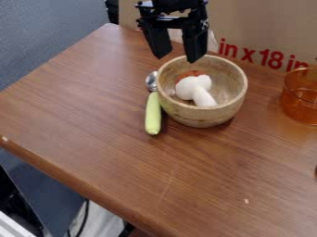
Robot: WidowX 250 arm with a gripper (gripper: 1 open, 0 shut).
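Observation:
My black gripper (176, 48) hangs open over the back of a wooden bowl (221, 109), its two fingers apart with nothing visible between them. Inside the bowl lie a white, mushroom-like object (195, 89) and a small reddish item behind it, partly hidden. A pale green cucumber-like vegetable (154, 115) lies on the table (99, 134) along the bowl's left side, with a metal spoon (152, 81) behind it.
An orange translucent container (301, 100) stands at the right. A cardboard box (266, 32) with red printing is behind. The left and front of the table are clear, ending at an edge on the lower left.

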